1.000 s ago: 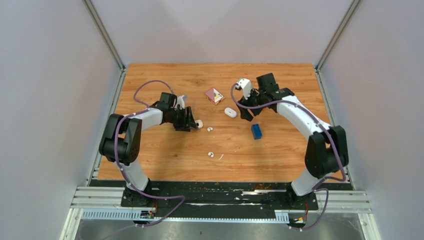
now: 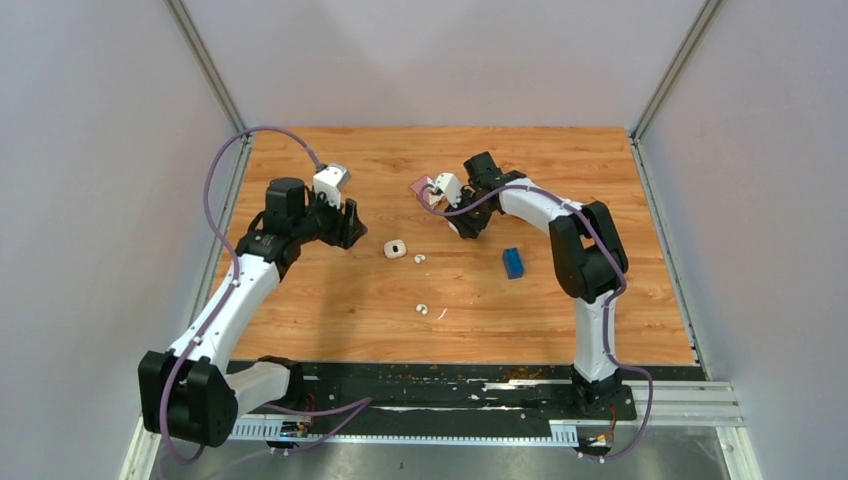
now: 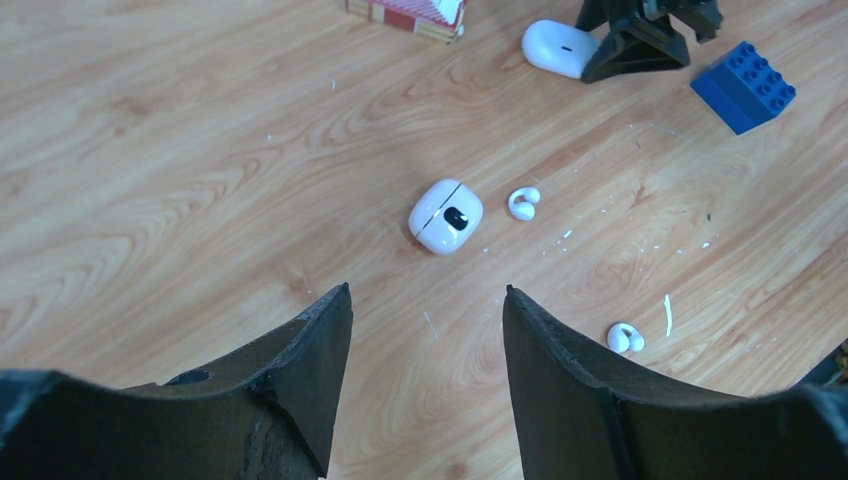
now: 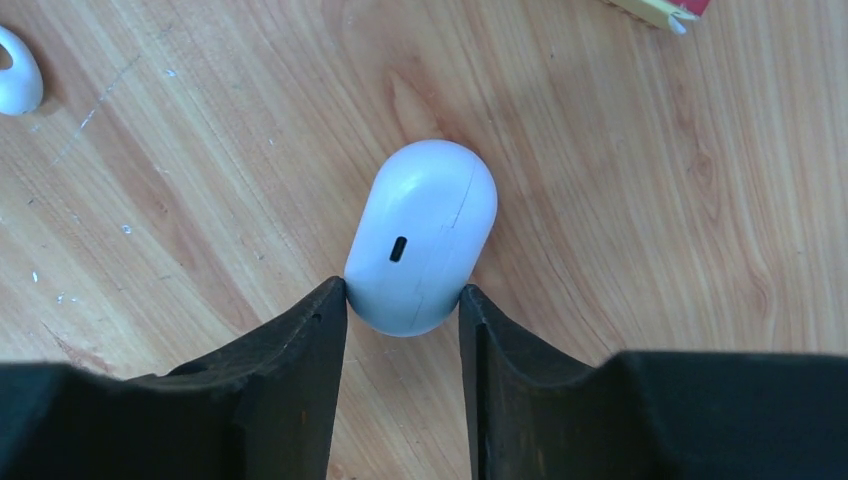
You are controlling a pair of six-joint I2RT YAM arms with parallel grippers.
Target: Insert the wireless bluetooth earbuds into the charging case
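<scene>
A long white rounded case [image 4: 425, 230] with a small dark slot lies on the table in the right wrist view. My right gripper straddles its near end, fingers apart at either side; whether they press on it is unclear. In the left wrist view, a smaller white case [image 3: 446, 217] with a black oval sits on bare wood. One white earbud [image 3: 523, 203] lies just right of it, and another earbud [image 3: 625, 338] rests nearer the front. Left of the smaller case, my left gripper stands open above the table, nothing between its fingers.
A blue brick [image 2: 513, 263] stands right of the earbuds. Behind the cases is a pink and white box [image 2: 426, 190], partly covered by the right arm in the top view. A thin white sliver [image 2: 442, 313] lies by the front earbud. The left front of the table is free.
My left gripper has drawn back leftward, away from the smaller case, and uncovered it. The right gripper has moved left to the long case, now mostly hidden in the top view.
</scene>
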